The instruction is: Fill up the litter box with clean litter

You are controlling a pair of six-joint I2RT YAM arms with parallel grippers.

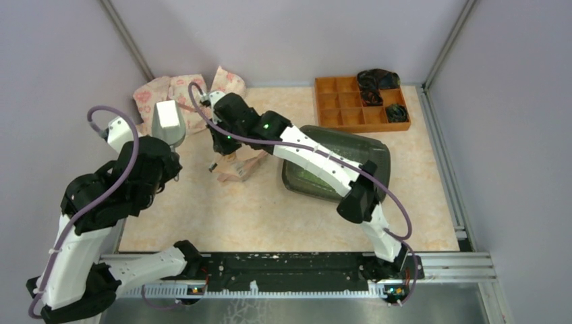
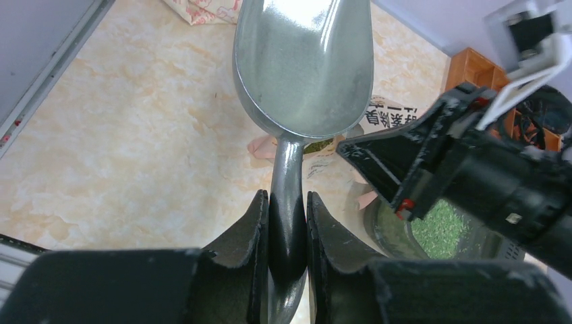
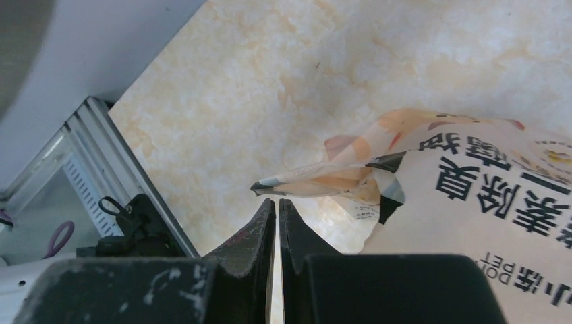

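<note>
My left gripper is shut on the handle of a grey scoop (image 2: 303, 81), held up at the left of the top view. My right gripper is shut, its tips beside the paper litter bag (image 3: 472, 202) in the middle of the table; nothing shows clearly between its fingers. The bag is partly hidden under the right arm in the top view. The dark green litter box (image 1: 378, 175) lies to the right, partly covered by that arm, with green granules (image 2: 435, 229) visible inside.
An orange divided organizer (image 1: 334, 101) with dark bags stands at the back right. Several pink-patterned packs (image 1: 152, 98) lie at the back left. The table (image 1: 249, 219) is clear at the front and left.
</note>
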